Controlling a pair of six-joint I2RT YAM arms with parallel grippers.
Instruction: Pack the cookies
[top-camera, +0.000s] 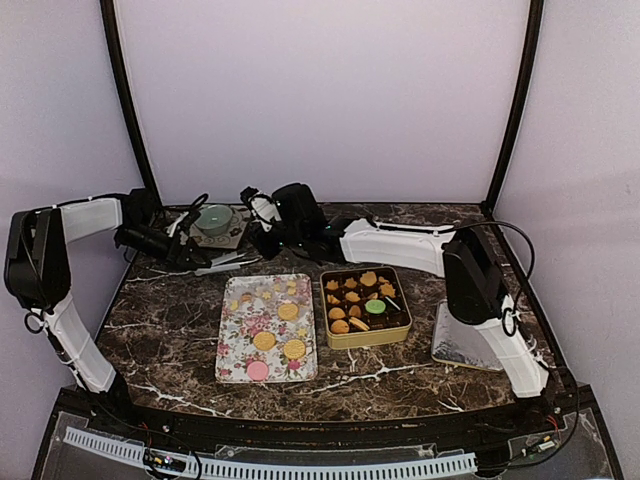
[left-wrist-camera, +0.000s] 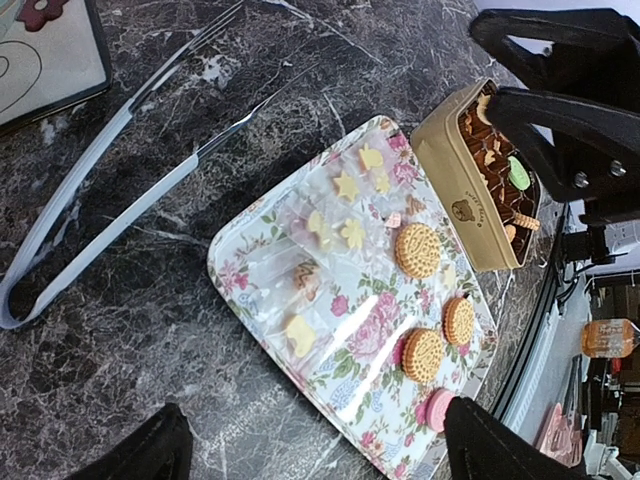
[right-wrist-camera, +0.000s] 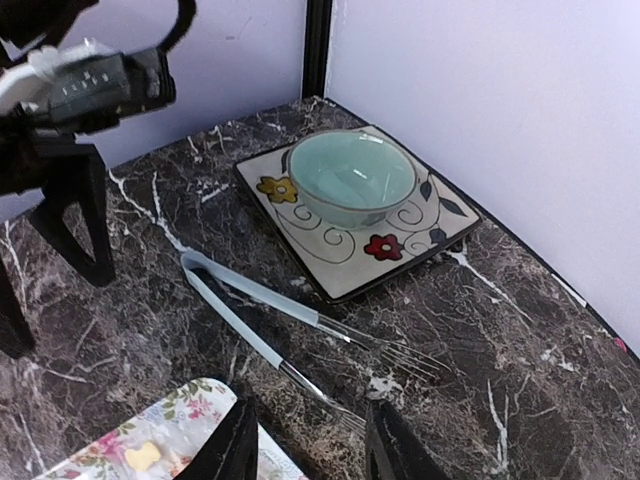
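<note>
Metal tongs (top-camera: 225, 264) lie on the dark marble table behind the floral tray (top-camera: 230, 345). In the left wrist view, the tongs (left-wrist-camera: 120, 205) rest apart from both grippers. Round biscuits (left-wrist-camera: 418, 250), a pink cookie (top-camera: 257, 370) and several small star cookies (left-wrist-camera: 345, 185) are on the tray; clear film seems to lie around the stars. Various cookies and a green round one (top-camera: 375, 306) fill the tin (top-camera: 367, 340). My left gripper is open and empty, left of the tongs. Behind the tray, my right gripper hangs open, nothing between its fingers.
A pale green bowl (right-wrist-camera: 352, 175) stands on a flowered tile (right-wrist-camera: 335, 265) at the back left. To the right of the tin lies a silver lid or tray (top-camera: 465, 345). Both grippers are close together. Bare table shows at front left.
</note>
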